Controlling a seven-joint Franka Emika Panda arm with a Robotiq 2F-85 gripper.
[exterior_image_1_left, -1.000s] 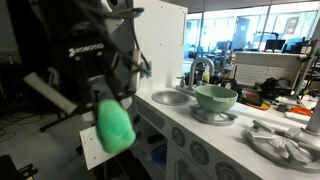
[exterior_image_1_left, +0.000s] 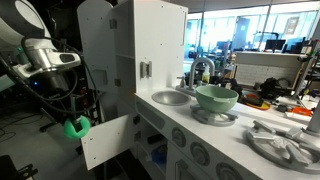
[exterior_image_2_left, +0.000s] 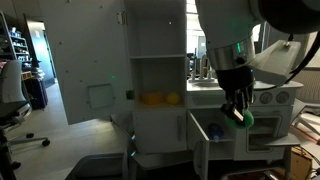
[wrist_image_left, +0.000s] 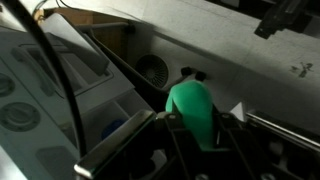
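A green object (exterior_image_1_left: 77, 127), rounded at its lower end, hangs from my gripper (exterior_image_1_left: 74, 115). In the wrist view the green object (wrist_image_left: 193, 105) sits between the dark fingers, with my gripper shut on it. From the second exterior view the same green object (exterior_image_2_left: 242, 118) shows below the arm, in front of the open lower drawer area. What exactly it is cannot be made out.
A white drawer front or door panel (exterior_image_1_left: 110, 140) stands out from the counter (exterior_image_1_left: 190, 130) close beside the gripper. On the counter are a green bowl (exterior_image_1_left: 216, 97), a sink basin (exterior_image_1_left: 171, 97) and a silver tray (exterior_image_1_left: 280, 148). A tall cabinet (exterior_image_2_left: 158, 80) stands open.
The arm has swung left and away from the first exterior camera, carrying the green object with it. The counter objects have stayed put.
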